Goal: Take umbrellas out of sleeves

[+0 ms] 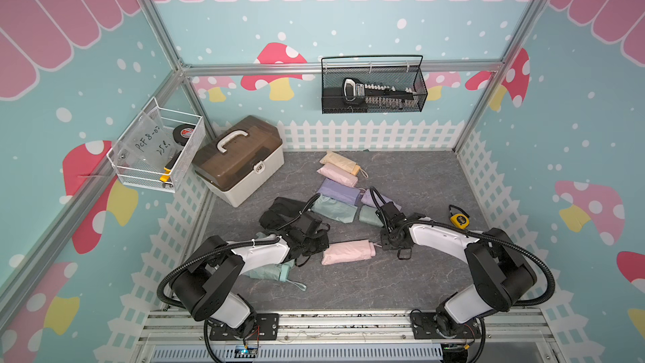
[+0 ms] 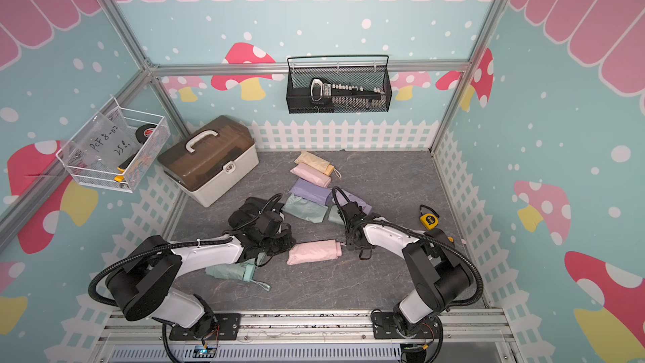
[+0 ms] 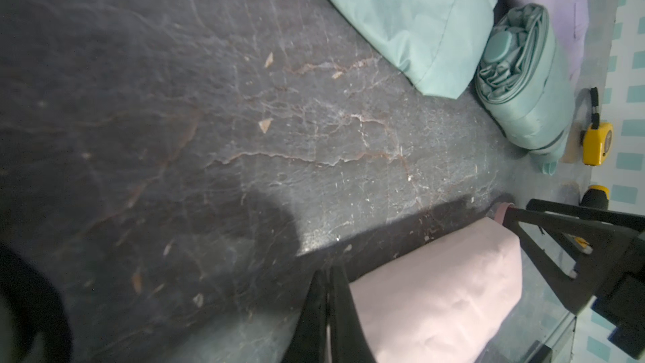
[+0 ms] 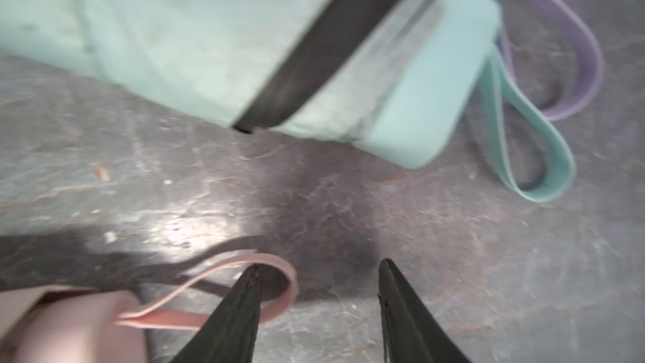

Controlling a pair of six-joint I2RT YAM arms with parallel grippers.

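A pink umbrella in its sleeve (image 1: 346,252) lies across the front middle of the table, its strap end to the right. At its left end my left gripper is shut, with the pink cloth (image 3: 443,295) right against one finger; whether cloth is pinched is unclear. Over the strap end, my right gripper stands part open. The pink wrist loop (image 4: 285,275) reaches its left finger, and nothing is gripped. Behind lies a rolled mint umbrella (image 4: 268,47) with a dark band, beside a flat mint sleeve (image 3: 430,20).
Purple (image 1: 340,191), pink (image 1: 337,174) and yellow (image 1: 340,162) pieces lie farther back. Another mint piece (image 1: 272,271) rests under the left arm, near a black bundle (image 1: 278,211). A toolbox (image 1: 238,161) stands back left; a tape measure (image 1: 459,219) lies right. At the front right, a yellow-and-black tool lies partly hidden under the right arm.
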